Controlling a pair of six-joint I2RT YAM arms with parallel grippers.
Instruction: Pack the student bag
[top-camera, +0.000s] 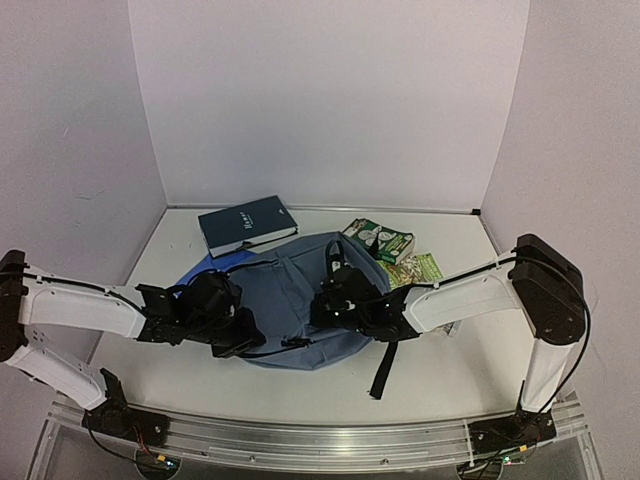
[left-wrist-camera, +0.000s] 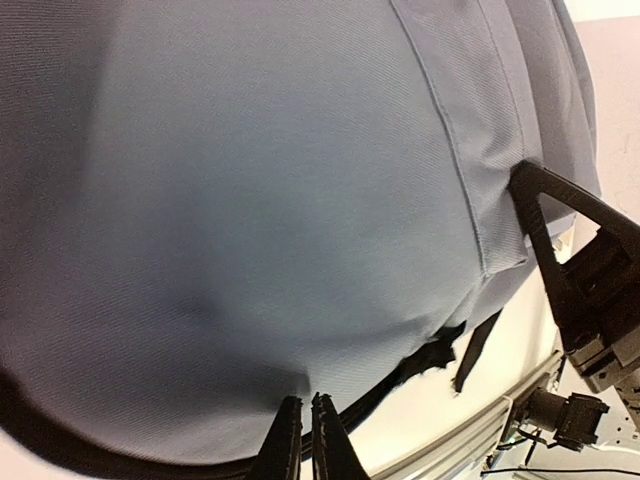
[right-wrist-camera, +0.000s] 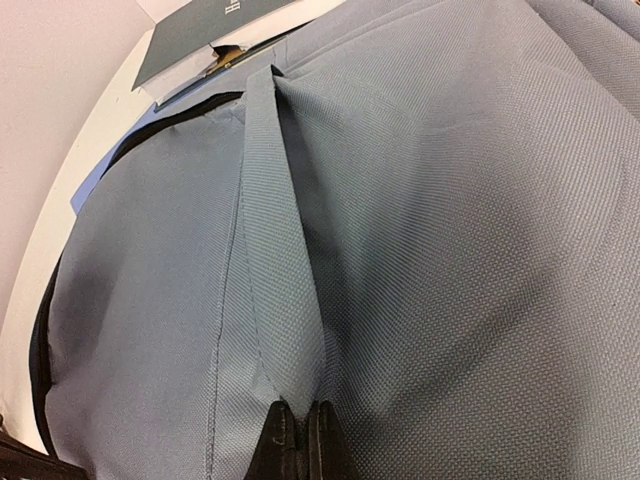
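Observation:
The grey-blue student bag (top-camera: 285, 290) lies in the middle of the table, its fabric slack and wrinkled. Near its front edge, my left gripper has its fingertips close together by the black trim; I see nothing clearly held there. A black zipper end (top-camera: 296, 343) shows just to the right of it in the top view. On the bag's right half, my right gripper is shut on a raised fold of grey fabric (right-wrist-camera: 285, 300). The bag's inside is hidden.
Behind the bag lie a dark hardback book (top-camera: 247, 225) at left and a green-and-white box (top-camera: 380, 240) at right. A blue folder (top-camera: 205, 266) and a green-yellow booklet (top-camera: 412, 269) lie partly covered. A black strap (top-camera: 383, 372) reaches toward the front; the right front is clear.

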